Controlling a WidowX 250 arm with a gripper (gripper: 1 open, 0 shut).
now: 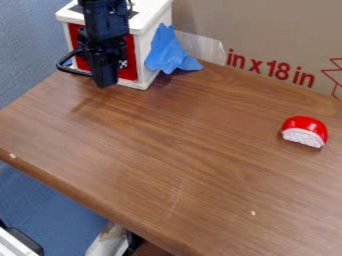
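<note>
My black gripper (104,67) is low in front of a white box with a red front (146,80) at the back left of the wooden table (174,170). A black loop, perhaps a handle or part of the gripper, sticks out left near the fingertips; I cannot tell whether the fingers hold anything. A crumpled blue cloth (170,56) leans against the box's right side. A red and white rounded object (305,130) lies alone at the right.
A cardboard panel (267,40) with red print stands along the back. The middle and front of the table are clear, and its edge runs along the lower left.
</note>
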